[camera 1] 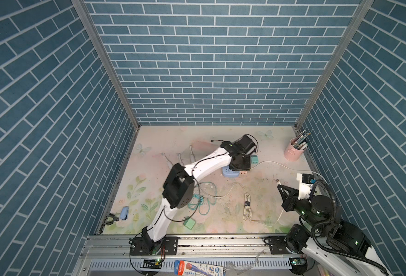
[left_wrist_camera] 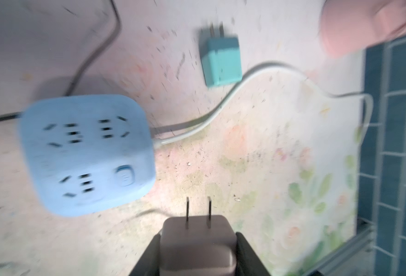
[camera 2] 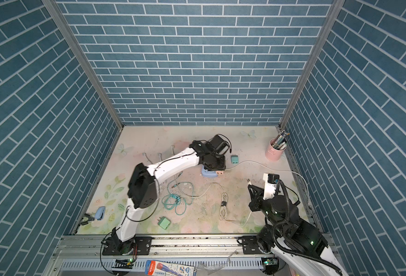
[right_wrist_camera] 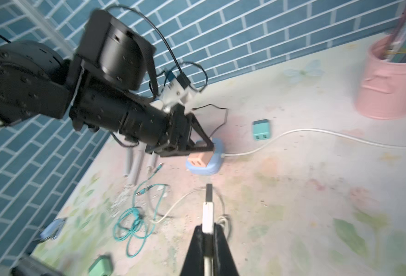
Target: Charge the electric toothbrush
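My left gripper is shut on a pinkish two-pin charger, its prongs pointing forward and clear of any socket. The blue power strip lies to the left of the prongs in that view; in the right wrist view, the charger appears in front of the strip. A white cable plug with a metal tip stands upright in my right gripper, which is shut on it. Grey-white toothbrushes lie at the left, partly hidden behind the left arm.
A teal charger lies beyond the strip's white cord. A pink pen cup stands at the back right. Coiled teal cable, a bundled white cable and a green charger occupy the front. Bare table lies right of the strip.
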